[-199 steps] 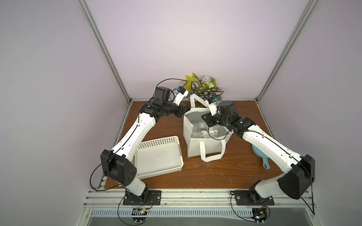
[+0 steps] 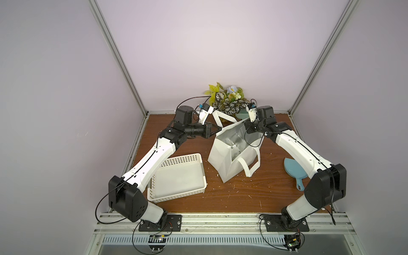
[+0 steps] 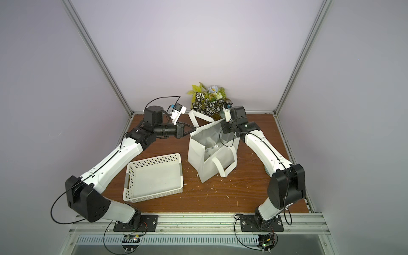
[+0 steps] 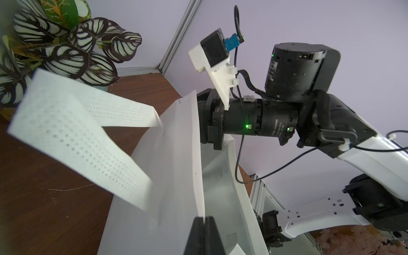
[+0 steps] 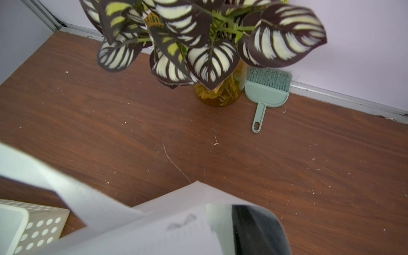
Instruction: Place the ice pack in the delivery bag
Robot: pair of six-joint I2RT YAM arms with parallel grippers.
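The white delivery bag (image 2: 225, 157) stands mid-table, its mouth open with clear, crumpled contents inside, too indistinct to name. My left gripper is shut at the bag's left upper edge, which runs up to its fingertips; whether cloth is between them cannot be told. My right gripper (image 2: 250, 127) is at the back right rim, largely hidden by its housing and the bag; in the right wrist view white bag cloth fills the lower part, with a dark finger behind it, and whether the gripper is open or shut is unclear.
A white perforated basket (image 2: 176, 178) lies front left. A plant (image 2: 229, 97) and a brush (image 5: 265, 95) stand along the back wall. A blue dustpan (image 2: 295, 170) lies at the right. The front middle of the table is clear.
My right gripper has moved toward the back right, and the bag has twisted with its back right side raised. My left gripper has moved toward the front and slightly right.
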